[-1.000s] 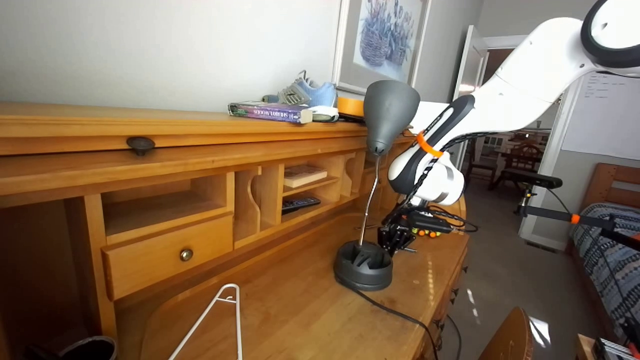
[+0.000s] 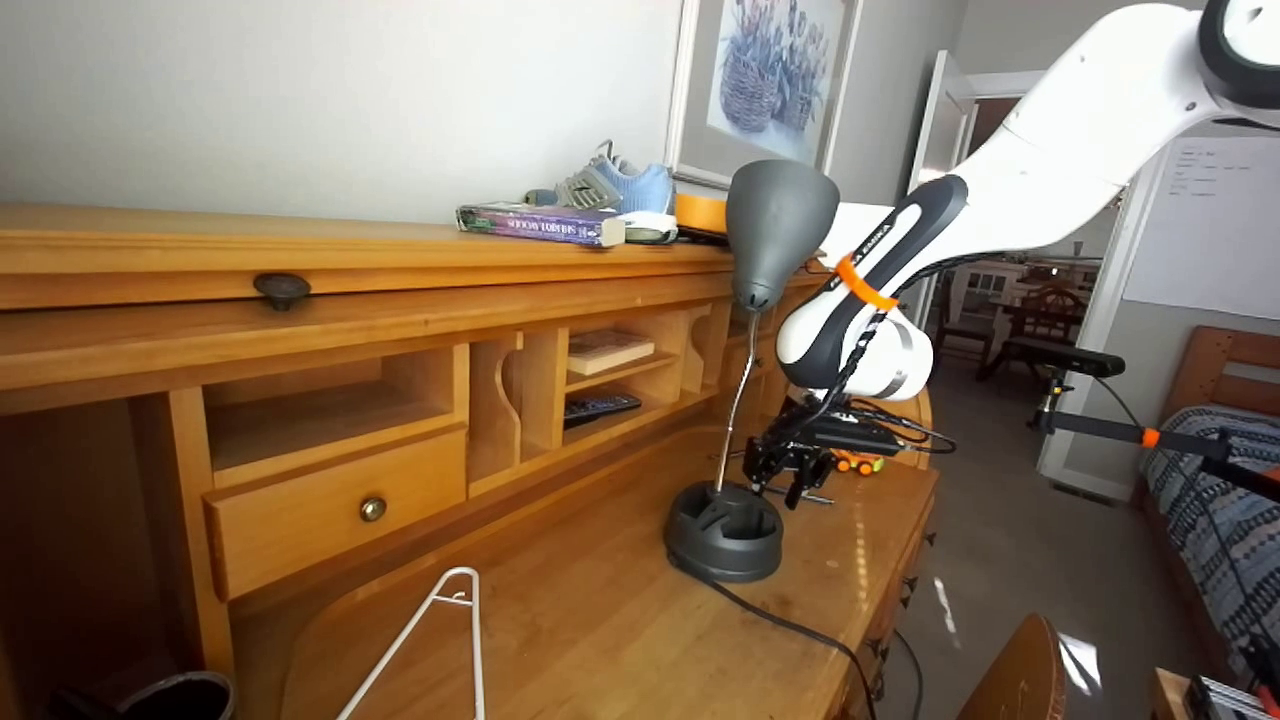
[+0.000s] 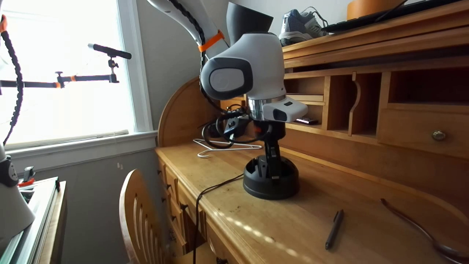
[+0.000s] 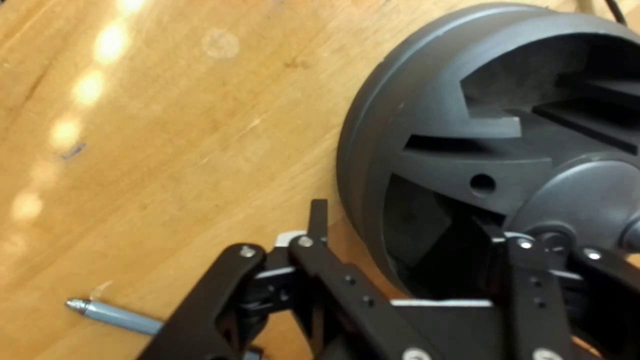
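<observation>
A dark grey desk lamp stands upright on the desk, with its cone shade (image 2: pixel 780 222), thin metal stem (image 2: pixel 735 408) and round hollowed base (image 2: pixel 726 554) all in exterior view 1. My gripper is at the rim of that base, its fingers parted. In the wrist view one finger (image 4: pixel 318 217) is outside the rim over the wood, while the other reaches over the open compartment of the base (image 4: pixel 414 144). Nothing shows gripped between them. From exterior view 2 the gripper (image 3: pixel 274 173) overlaps the base, so contact with the rim cannot be told.
A grey pen (image 3: pixel 335 229) lies near the base. The lamp's cord (image 2: pixel 780 620) runs over the desk's front edge. A white hanger (image 2: pixel 477 642) rests farther along the desk. Behind rise wooden cubbies (image 2: pixel 528 396); a chair (image 3: pixel 136 220) stands in front.
My gripper has shifted slightly left in exterior view 1, and its fingers look more spread. The lamp base sits very slightly farther left. The forearm has tilted a little.
</observation>
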